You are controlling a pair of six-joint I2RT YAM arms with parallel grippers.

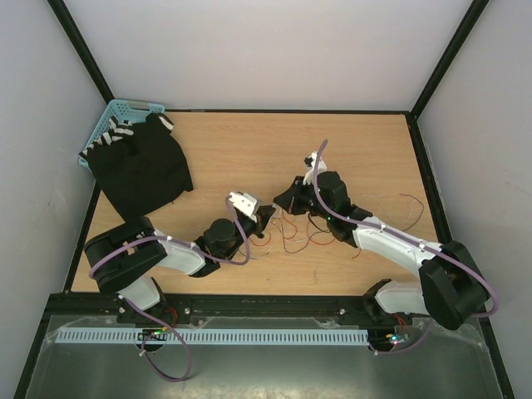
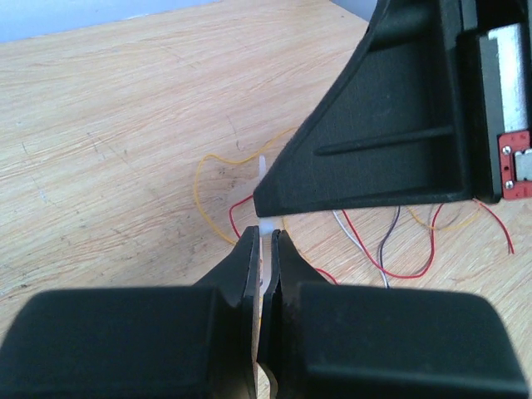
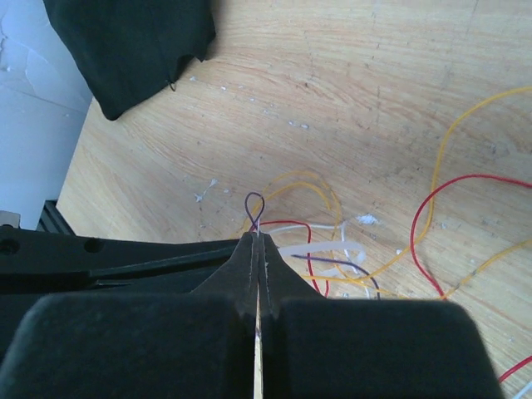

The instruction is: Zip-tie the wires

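Note:
My left gripper is shut, with a thin white zip tie (image 2: 266, 224) rising from between its fingertips. In the right wrist view the zip tie (image 3: 320, 248) forms a narrow loop just right of the fingertips; a dark purple wire (image 3: 332, 262) runs across it. My right gripper is shut too. At its tips a small purple wire loop and a thin pale strip show; whether they are gripped is unclear. Red wire (image 3: 309, 249) and yellow wire (image 3: 312, 187) curl below. Both grippers nearly meet in the top view.
Loose wires (image 1: 291, 241) spread over the wooden table (image 1: 249, 150) beneath and right of the grippers. A black cloth (image 1: 145, 166) hangs over a light blue basket (image 1: 125, 110) at the back left. The table's back half is mostly clear.

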